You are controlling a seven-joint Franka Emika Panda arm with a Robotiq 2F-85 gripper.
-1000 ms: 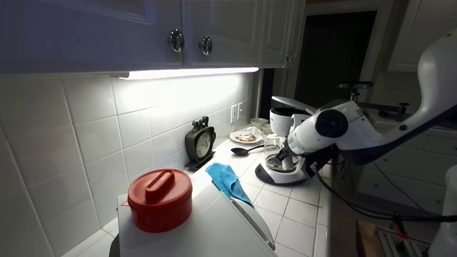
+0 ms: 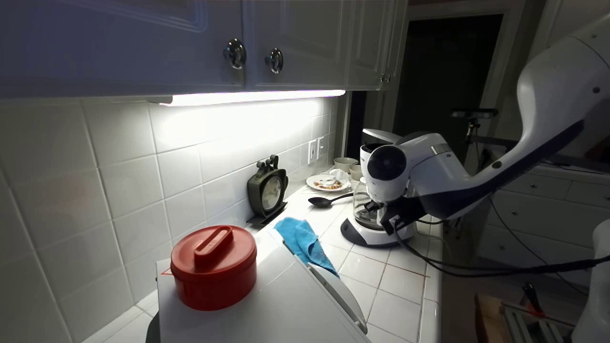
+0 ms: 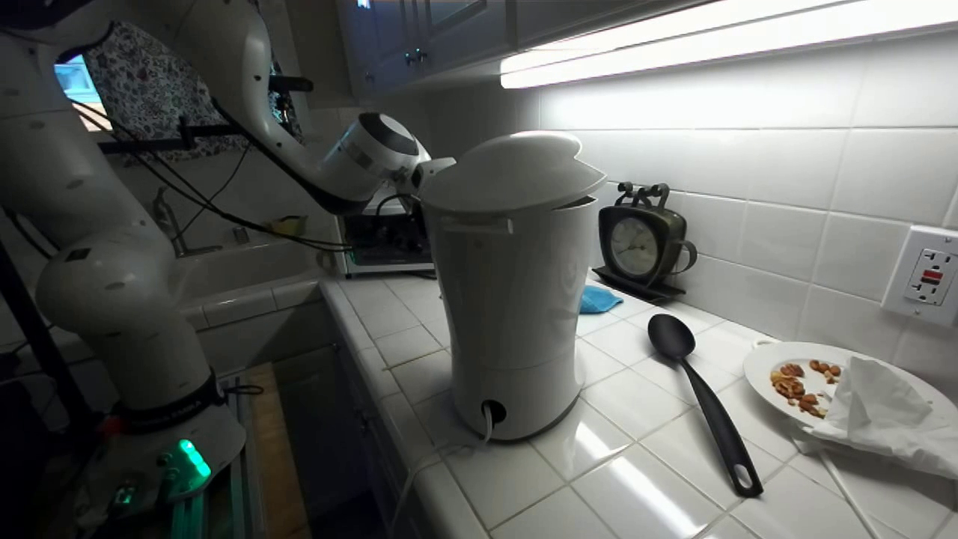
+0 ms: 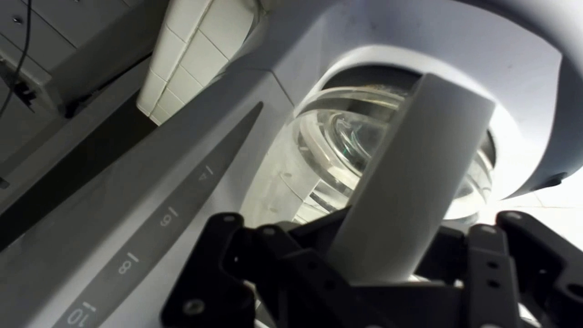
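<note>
A white coffee maker stands on the tiled counter, its lid partly raised. Its glass carafe sits on the base, beneath the brewing housing. In the wrist view, the pale carafe handle crosses in front of my gripper and hides the fingertips. Black fingers show on both sides of that handle and appear to pass behind it. My gripper is shut; no grip on the handle can be made out. From exterior view 1, the gripper is right against the carafe's handle side.
A black spoon and a plate with nuts and a crumpled napkin lie near the coffee maker. A blue cloth, a clock and a red lidded pot are farther along. Bare tiles lie in front.
My arm has moved left in exterior view 1, closer to the coffee maker, and the hand has turned more upright. The coffee maker and carafe appear in the same place.
</note>
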